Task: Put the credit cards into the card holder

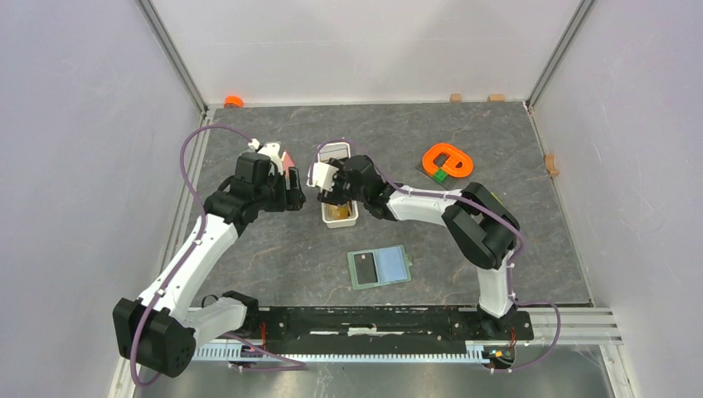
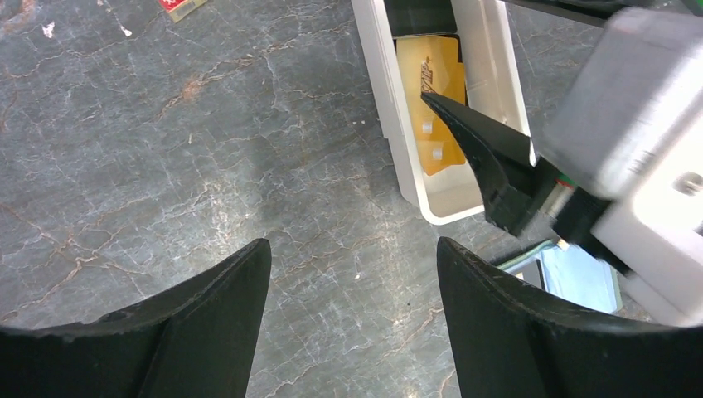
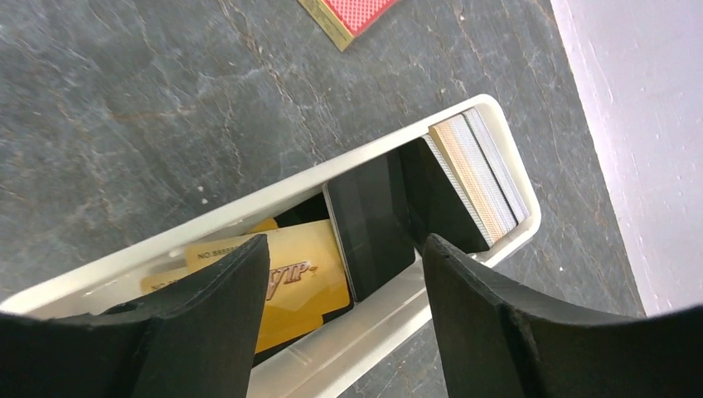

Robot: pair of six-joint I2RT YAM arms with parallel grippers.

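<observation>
The long white box (image 1: 341, 223) stands left of the table's middle. In the right wrist view it holds overlapping yellow cards (image 3: 308, 274) printed with "VIP", a black upright divider (image 3: 369, 224) and a stack of pale cards (image 3: 481, 170) at the far end. Above it is my right gripper, its fingers apart and nothing showing between them. One dark finger (image 2: 464, 133) of it crosses above the yellow cards in the left wrist view. My left gripper hangs left of the box, open and empty above bare table.
Nearer the front edge lies a flat green-edged piece (image 1: 379, 266) with a black and a light blue panel. A red-topped box (image 3: 356, 12) sits left of the white box. An orange toy (image 1: 448, 160) lies at the back right.
</observation>
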